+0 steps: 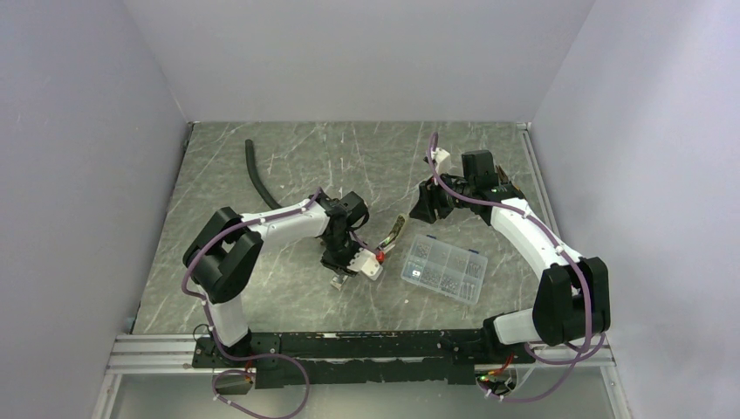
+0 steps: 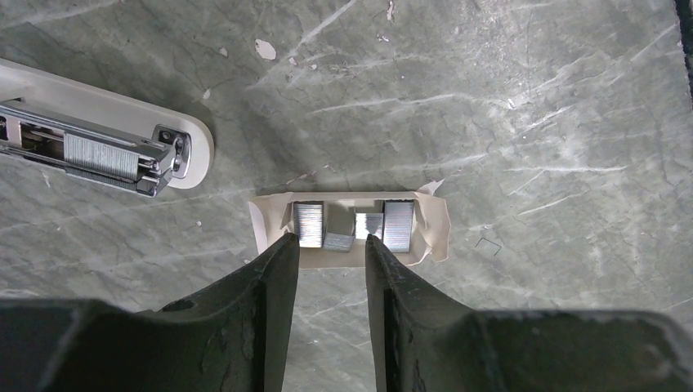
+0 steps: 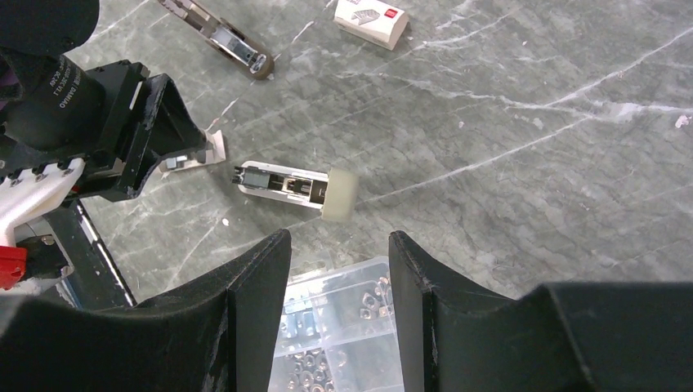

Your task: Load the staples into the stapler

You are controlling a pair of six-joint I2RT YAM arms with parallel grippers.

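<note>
In the left wrist view an open paper box (image 2: 343,260) lies on the table with several silver staple strips (image 2: 399,227) inside. My left gripper stands open just at the box's near edge, nothing between its fingers. At upper left is a white-based stapler (image 2: 180,135), its magazine uncovered and a strip of staples (image 2: 102,155) showing in it. The same stapler (image 3: 282,184), with a cream end, lies opened out in the right wrist view. My right gripper is part open and empty, away from the staplers.
The clear compartment case (image 3: 339,282) of small hardware sits in front of the right arm. A closed small box (image 3: 372,20) and a brown-ended stapler (image 3: 245,53) lie farther off. One loose staple (image 2: 489,245) is right of the paper box. A dark tube (image 1: 253,175) lies at back left.
</note>
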